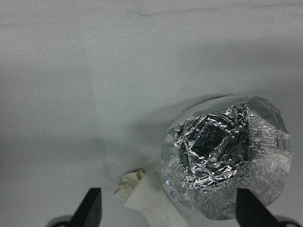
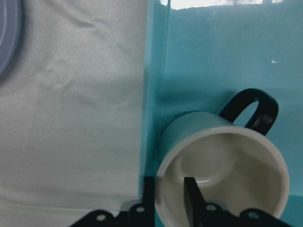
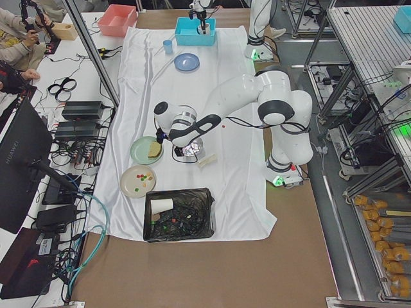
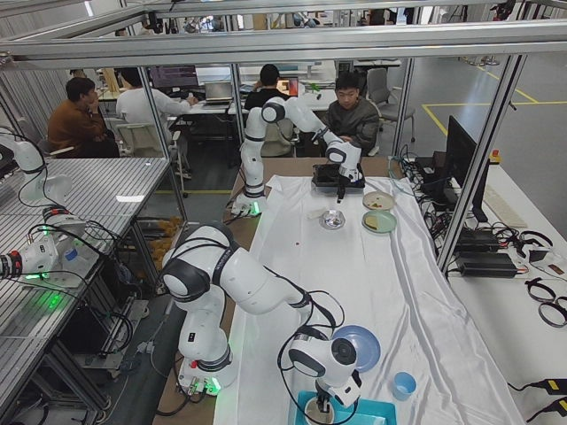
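My left gripper hangs open above a foil-covered bowl point(image 1: 225, 156) and a crumpled paper piece point(image 1: 151, 198), with nothing between its fingertips. In the right wrist view, a cream mug point(image 2: 236, 165) with a black handle sits inside the blue bin point(image 2: 236, 42), along its wall. My right gripper has its fingers either side of the mug's rim, apart; whether they touch it I cannot tell.
A blue plate point(image 4: 354, 345) and blue cup point(image 4: 403, 384) are beside the bin. A green plate point(image 3: 142, 151), a cream plate point(image 3: 137, 181) and a black-lined crate point(image 3: 180, 218) lie around the left arm on the white cloth.
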